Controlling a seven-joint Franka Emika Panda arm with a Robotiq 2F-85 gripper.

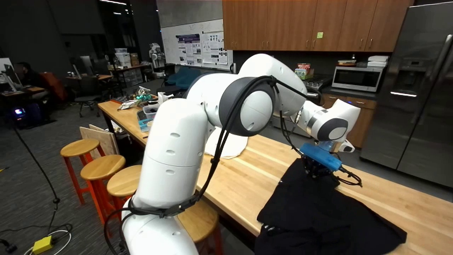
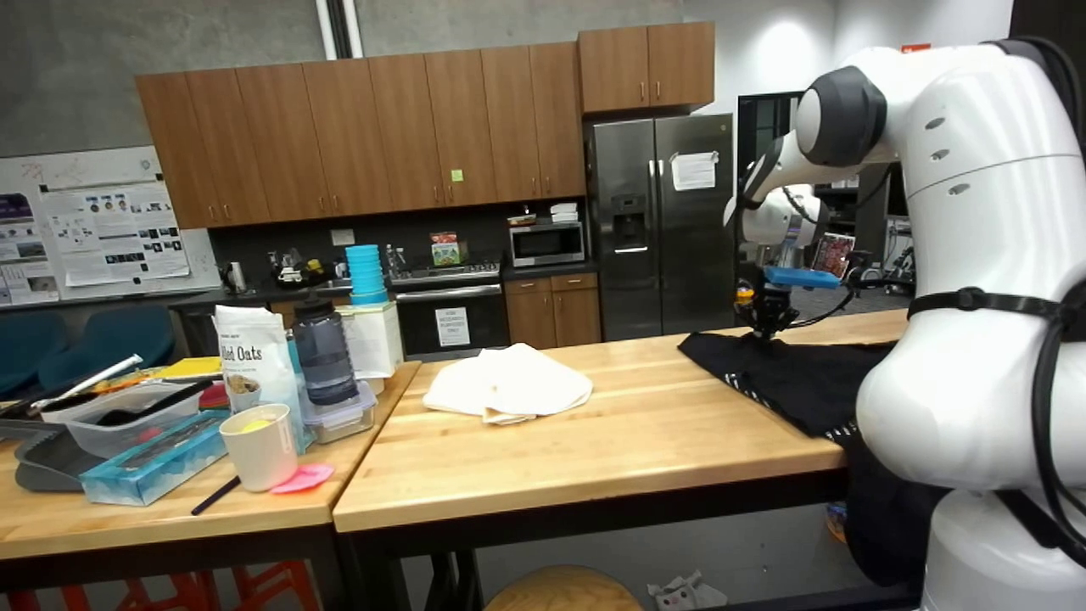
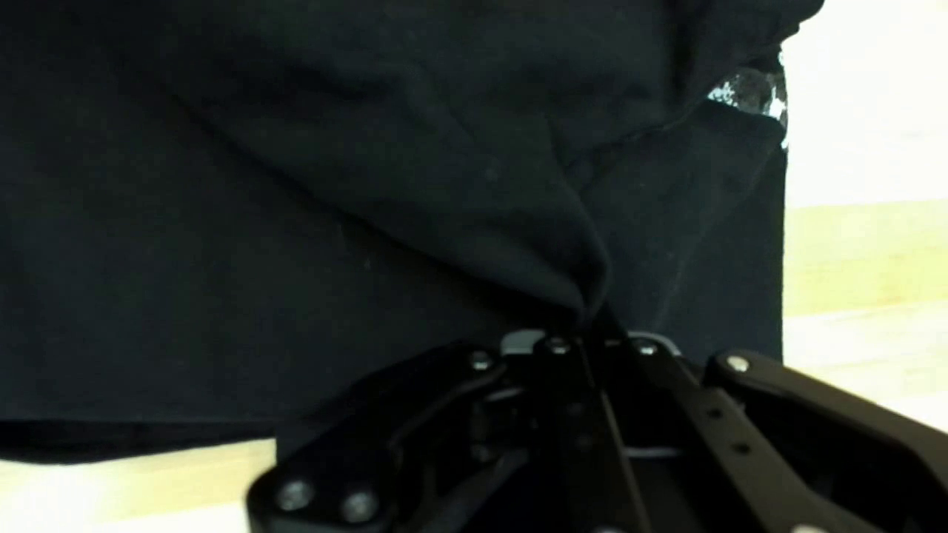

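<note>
A black cloth (image 1: 314,212), which looks like a garment, is spread over the right part of the wooden table. In the second exterior view part of the black cloth (image 2: 794,377) lies flat and part hangs over the table's near edge. My gripper is shut on a fold of the black cloth (image 3: 426,169), which runs up to the fingertips in the wrist view. From the side the gripper (image 1: 316,172) sits low at the cloth's far edge, under its blue mount. A patterned patch shows near the cloth's upper right in the wrist view.
A folded white cloth (image 2: 509,385) lies on the table (image 2: 631,433), with bare wood between it and the black cloth. On the adjoining table are an oats bag (image 2: 256,356), a cup (image 2: 260,453) and several containers. Stools (image 1: 102,168) stand along the near side.
</note>
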